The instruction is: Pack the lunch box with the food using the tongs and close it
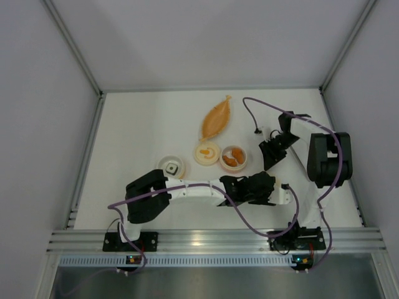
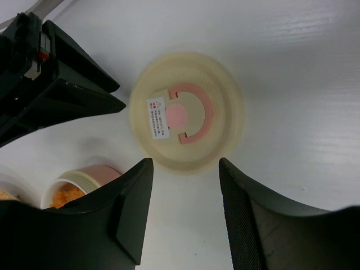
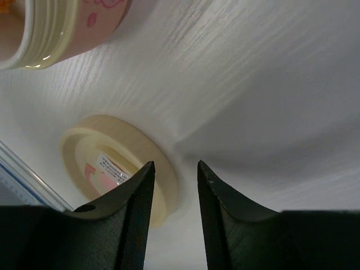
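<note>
A round cream lid (image 2: 222, 126) with a pink clip and a white label lies flat on the table in the left wrist view. My left gripper is open over the lid's near edge, nothing held. From above, the left arm covers most of this lid. My right gripper is open too, its gap empty, beside the lid (image 3: 166, 183), which its left finger partly hides. The right fingers (image 2: 93, 107) also reach in beside the lid in the left wrist view. A round box (image 1: 224, 164) holding orange food stands left of the right gripper.
Left of the food box lie a second lid (image 1: 198, 157) with a yellow clip and a white box (image 1: 182, 167). Behind them rests a tan pouch (image 1: 216, 119). Something with a straight grey edge sits beneath the right arm. The table's back left is clear.
</note>
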